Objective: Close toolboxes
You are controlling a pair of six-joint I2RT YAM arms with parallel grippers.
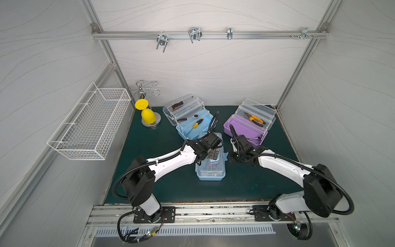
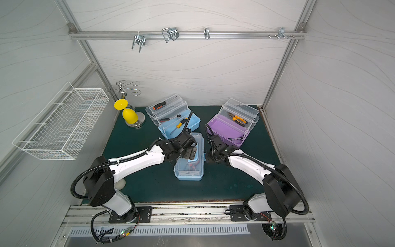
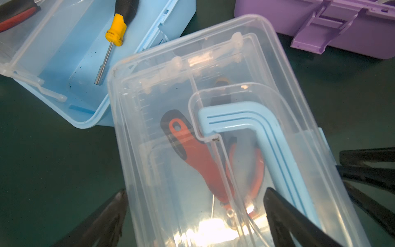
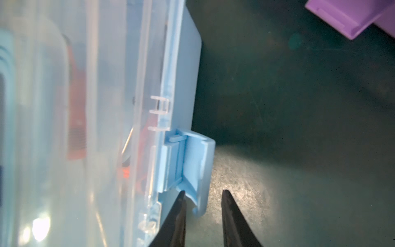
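Note:
The front light-blue toolbox [image 1: 209, 173] lies with its clear lid down over tools inside. My left gripper is over that lid, its fingers apart at either side of the wrist view; whether it grips anything is unclear. A blue latch [image 4: 201, 168] sticks out from the box's right side, swung outward. My right gripper is at that latch, fingertips part open, just below it in the wrist view. A second blue toolbox [image 1: 197, 127] and a purple toolbox [image 1: 236, 125] stand behind, both with lids open and tools inside.
A wire basket [image 1: 88, 127] is on the left wall. A metal stand with yellow pieces [image 1: 149, 117] stands at the back left. Bare green mat [image 1: 251, 181] surrounds the front box to the left and right.

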